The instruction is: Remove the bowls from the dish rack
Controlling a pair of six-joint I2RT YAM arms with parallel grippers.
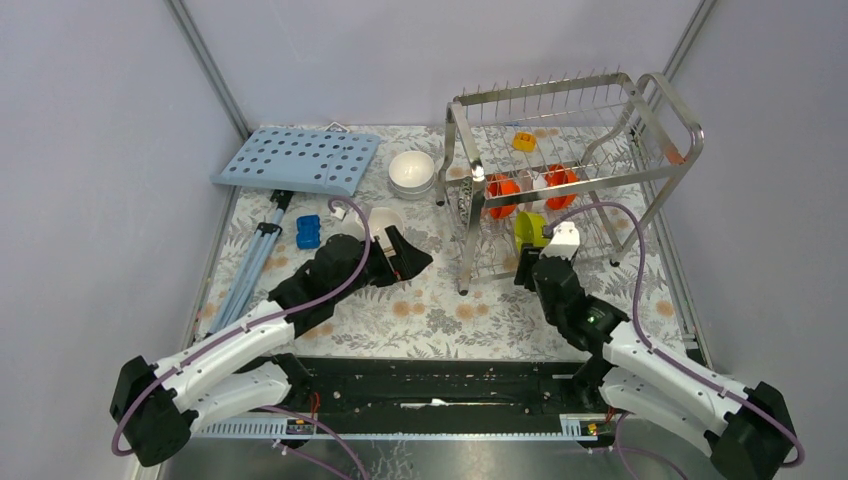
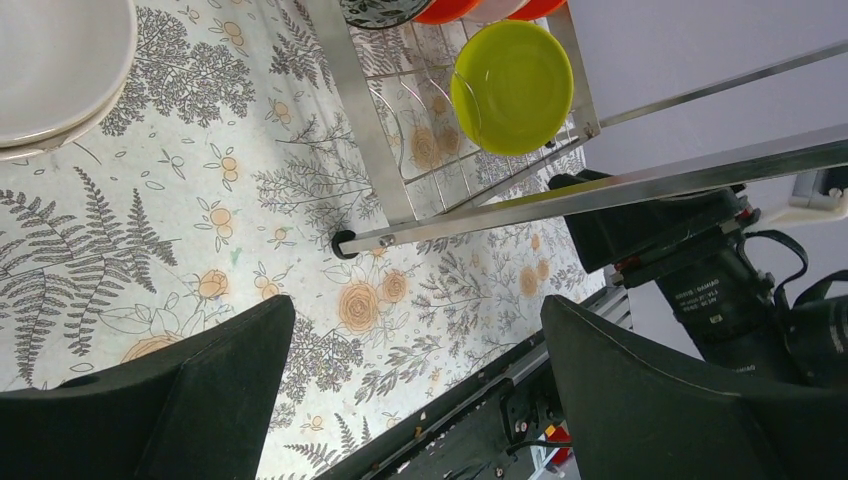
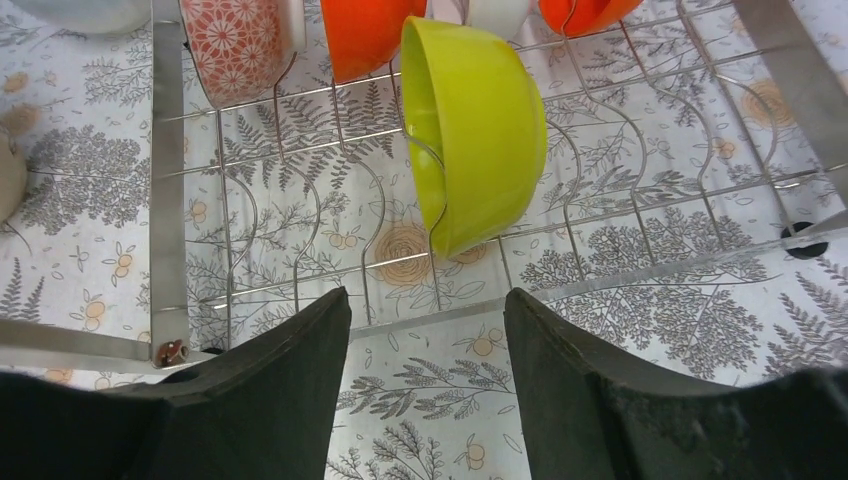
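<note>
A lime-green bowl stands on edge in the front of the lower level of the steel dish rack. My right gripper is open just in front of it, its fingers empty. Behind are orange bowls, white ones and a patterned one. My left gripper stands open and empty left of the rack, over the area by white stacked bowls.
A blue perforated board and poles lie at the left, with a blue object. Patterned tabletop is clear in front of the rack.
</note>
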